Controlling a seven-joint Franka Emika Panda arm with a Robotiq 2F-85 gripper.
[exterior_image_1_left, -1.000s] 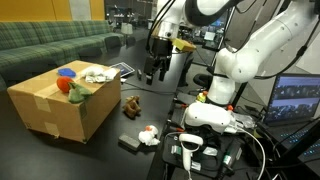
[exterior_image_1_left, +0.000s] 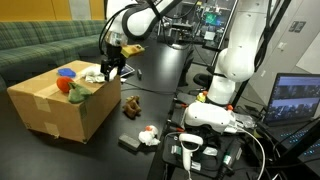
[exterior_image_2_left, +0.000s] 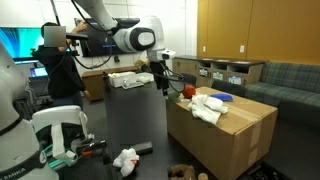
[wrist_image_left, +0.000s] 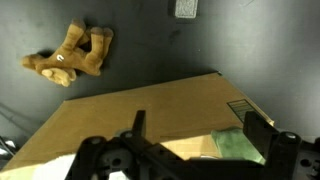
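Observation:
My gripper is open, its two fingers spread apart with nothing between them. In exterior view 1 the gripper (exterior_image_1_left: 118, 67) hangs over the right side of a cardboard box (exterior_image_1_left: 65, 120), close to a white cloth (exterior_image_1_left: 93, 74) on top. A blue item (exterior_image_1_left: 66, 72), a red item (exterior_image_1_left: 64, 85) and a green item (exterior_image_1_left: 78, 94) also lie on the box. The wrist view looks down on the box side (wrist_image_left: 125, 108), with green fabric (wrist_image_left: 236, 145) near the right finger. A brown plush animal (wrist_image_left: 78, 50) rests on the dark table.
A small dark block (exterior_image_1_left: 130, 142) and a white-and-red toy (exterior_image_1_left: 149, 136) lie in front of the plush. On the right stand a monitor (exterior_image_1_left: 295, 98) and the arm's base. Open dark table surrounds the loose items.
The arm has swung left in exterior view 1, bringing the gripper from over the open table to the box's right side. The objects have stayed in place.

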